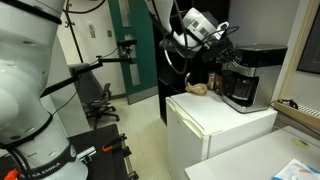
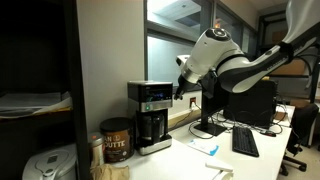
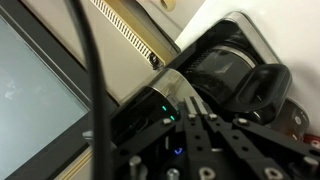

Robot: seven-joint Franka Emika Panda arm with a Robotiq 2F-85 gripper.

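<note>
A black and silver coffee maker (image 1: 250, 80) stands on the white counter, its glass carafe (image 2: 154, 125) seated low in the body. In the wrist view the coffee maker's black carafe handle (image 3: 262, 92) and lit display side lie just beyond my fingers. My gripper (image 1: 229, 57) hangs at the upper front of the machine, pointing toward it. From the other side, the gripper (image 2: 182, 88) appears to the right of the coffee maker's top. Its fingers (image 3: 192, 106) are together, with nothing seen between them. Whether they touch the machine cannot be told.
A brown canister (image 2: 117, 138) stands close beside the coffee maker. A keyboard (image 2: 244, 140) and monitors occupy the desk further right. The front of the white counter (image 1: 208, 110) is bare, and a tan item (image 1: 196, 89) lies at its back left.
</note>
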